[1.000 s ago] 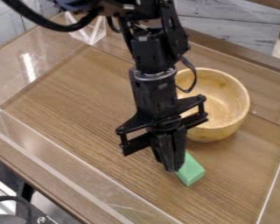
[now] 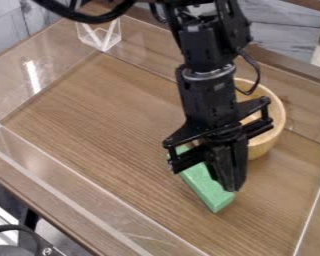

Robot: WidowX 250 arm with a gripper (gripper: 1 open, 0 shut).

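Note:
My black gripper (image 2: pixel 227 170) reaches down from the top over a green rectangular block (image 2: pixel 208 193) on the wooden table, covering part of it. The gripper looks shut; nothing shows between its fingers, though the tips are dark and hard to make out. Behind the gripper, on the right, a tan bowl (image 2: pixel 268 106) is partly hidden.
The wooden table (image 2: pixel 83 120) is clear on the left. A clear plastic object (image 2: pixel 100 32) stands at the back left. A grey board (image 2: pixel 286 30) lies along the back right edge.
The gripper has shifted right and a little back over the last second. The green block now shows more to the left of the fingertips.

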